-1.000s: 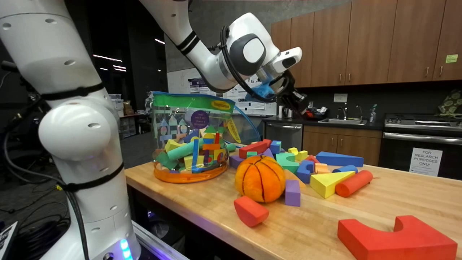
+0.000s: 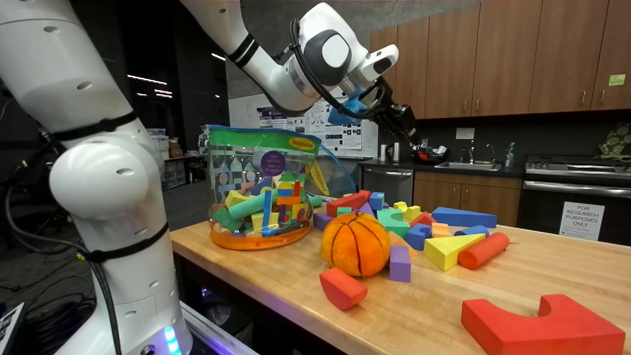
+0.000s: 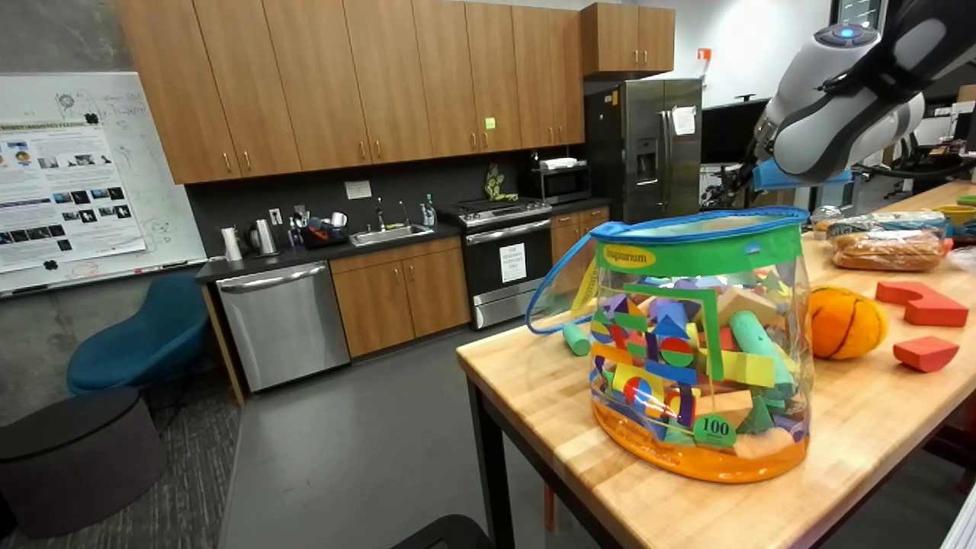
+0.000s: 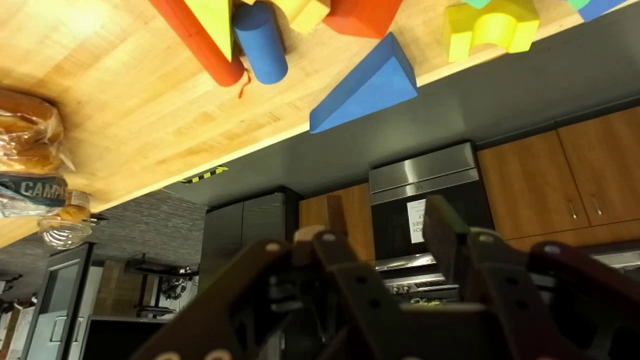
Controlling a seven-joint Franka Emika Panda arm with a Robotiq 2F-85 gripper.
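Note:
High above the table, my gripper (image 2: 409, 131) stands clear of the blocks. In the wrist view, my gripper is open, with a gap between its blurred dark fingers and nothing held in it. Foam blocks lie in a loose cluster on the tabletop, among them a blue wedge (image 2: 464, 217), a yellow triangle (image 2: 452, 251), a red cylinder (image 2: 483, 251) and a blue block (image 2: 417, 236). At the left of the cluster stands the clear zip bag (image 3: 700, 256), its lid hanging open and many blocks inside.
An orange plush ball (image 2: 356, 243) sits before the cluster, with a purple block (image 2: 400, 264) beside it. A red half-round block (image 2: 343, 289) and a red arch (image 2: 541, 325) lie nearer the front. Bagged bread (image 3: 887, 248) rests farther along the table.
The arm and gripper have risen and drawn slightly left in exterior view 1. The blue block by the red one now lies in a different pose, showing more of the red block.

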